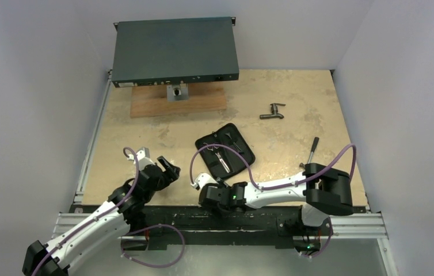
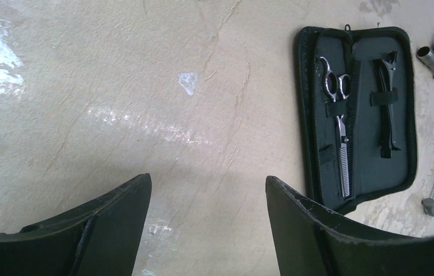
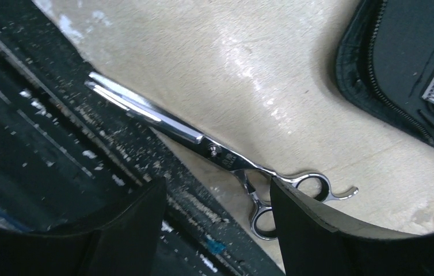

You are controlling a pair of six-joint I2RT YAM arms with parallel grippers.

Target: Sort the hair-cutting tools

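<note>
A black zip case (image 1: 214, 167) lies open mid-table, holding thinning scissors (image 2: 343, 161) in one half and a dark slim tool (image 2: 386, 135) in the other. A second pair of silver scissors (image 3: 174, 129) lies loose at the table's front edge, outside the case. My right gripper is open over those scissors, its fingers near the finger rings. It hides them in the top view. My left gripper is open left of the case, over bare table, with nothing between its fingers.
A tap (image 1: 272, 115) stands at the back right and a hammer (image 1: 312, 150) lies on the right. A dark equipment box (image 1: 174, 49) on a wooden board (image 1: 151, 109) fills the back left. The left part of the table is clear.
</note>
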